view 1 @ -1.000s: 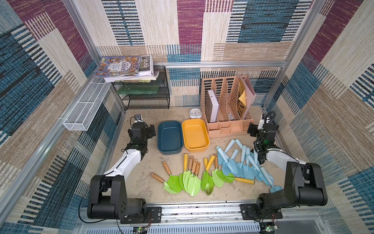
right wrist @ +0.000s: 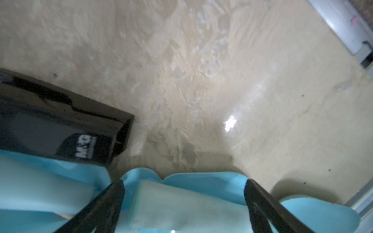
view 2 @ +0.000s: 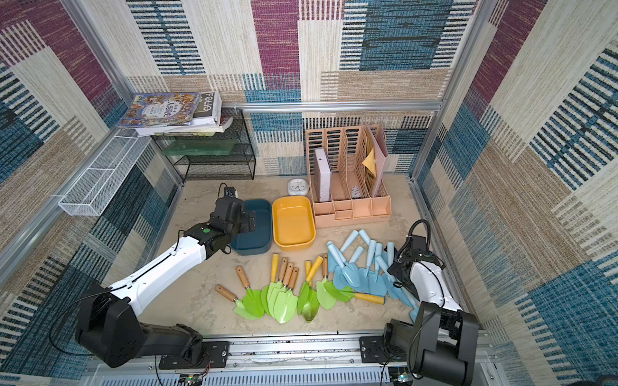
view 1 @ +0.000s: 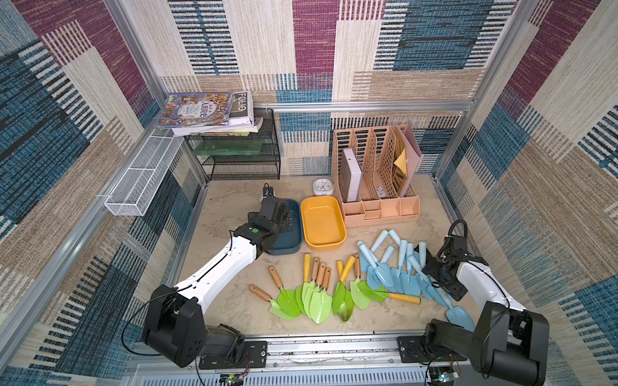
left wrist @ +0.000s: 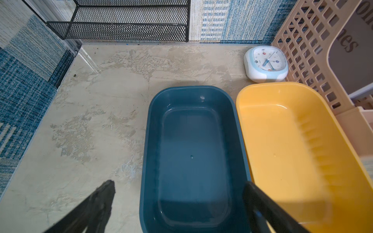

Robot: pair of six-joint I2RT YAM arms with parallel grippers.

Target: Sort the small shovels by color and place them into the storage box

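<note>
Several green shovels (view 1: 320, 307) with brown or yellow handles lie in a row at the front middle. Right of them is a pile of pale-blue shovels (view 1: 383, 274). A dark-blue box (left wrist: 192, 143) and a yellow box (left wrist: 279, 136) stand side by side, both empty. My left gripper is open above the dark-blue box, nothing between its fingers. Low over the right end of the blue pile, my right gripper stands open. A pale-blue handle (right wrist: 190, 209) runs across between its fingers; contact cannot be told.
A black M&G-marked object (right wrist: 73, 128) lies beside the blue shovels. Behind the boxes are a small clock (view 1: 323, 186), a pink file organizer (view 1: 379, 211) and a black mesh rack (view 1: 244, 168). Left of the dark-blue box the tabletop is bare.
My left gripper has moved right, from beside the dark-blue box to over it. My right gripper has come forward and down from near the organizer to the blue pile's right end.
</note>
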